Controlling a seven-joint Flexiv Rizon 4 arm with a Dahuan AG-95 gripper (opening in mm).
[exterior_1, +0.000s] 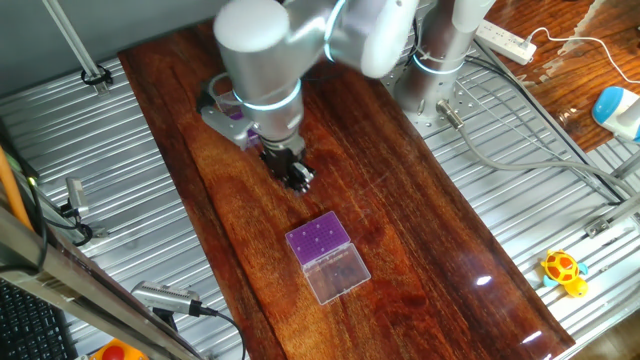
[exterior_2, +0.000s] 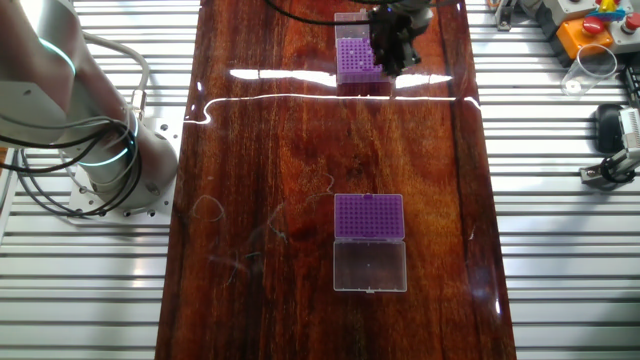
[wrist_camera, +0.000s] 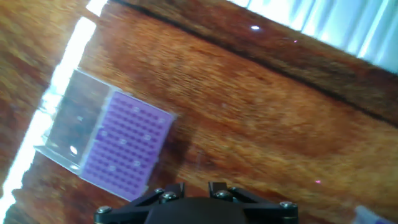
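Note:
An opened box with a purple rack and clear lid lies mid-table. The second exterior view shows this rack and lid. A second opened box, with purple rack and clear lid, lies toward the far end, partly behind the gripper. Its rack, dotted with several small pale spots, and lid fill the wrist view's left. My gripper hovers between the boxes. In the wrist view the gripper stands open narrowly, nothing visible between its fingertips.
A dark wooden board covers the table middle, mostly clear around the boxes. Metal slats flank it. A camera-like device with a cable sits at the left. A toy turtle lies far right.

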